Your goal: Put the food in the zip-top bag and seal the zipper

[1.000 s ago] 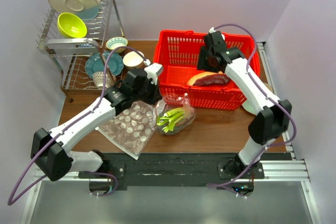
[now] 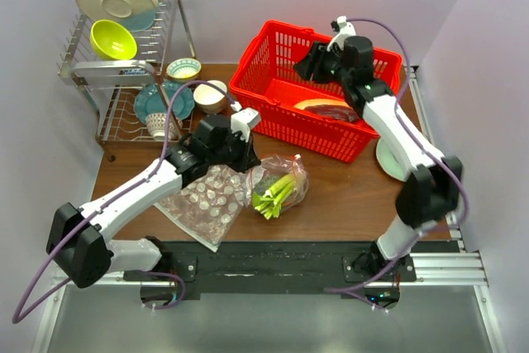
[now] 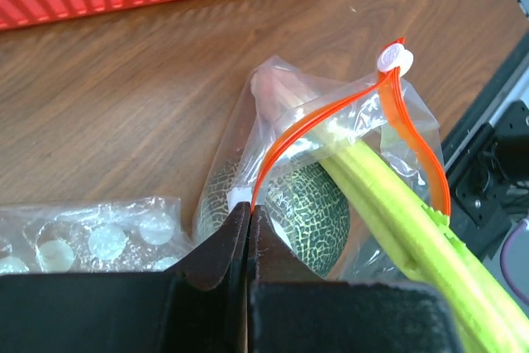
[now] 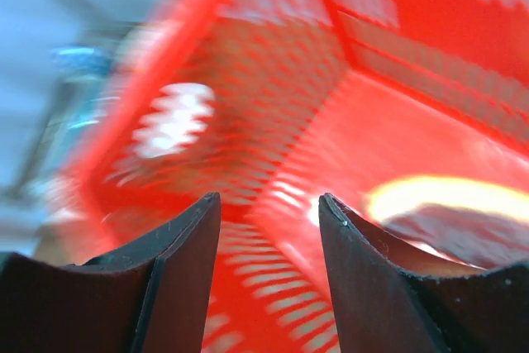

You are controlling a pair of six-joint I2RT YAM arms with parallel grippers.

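The clear zip top bag [image 2: 296,175] with its orange zip edge [image 3: 310,121] and white slider [image 3: 394,57] stands on the table. Inside it are a netted green melon-like food [image 3: 310,204] and green celery [image 3: 397,204], whose stalks stick out past the opening. My left gripper is shut on the bag's rim at one end of the orange edge. Over the red basket [image 2: 277,121], my right gripper [image 2: 307,68] holds its fingers apart, nothing between them. A yellow and dark red food [image 2: 331,110] lies in the basket.
A dish rack [image 2: 124,88] with plates and bowls fills the back left. A flat clear bag with round pale marks [image 2: 207,200] lies left of the open bag. Bare table [image 2: 364,204] shows at the front right. A green plate [image 2: 388,160] sits partly behind the right arm.
The red basket has shifted back and left and turned askew. My right gripper moved toward the back and left over the basket. The left arm has barely moved.
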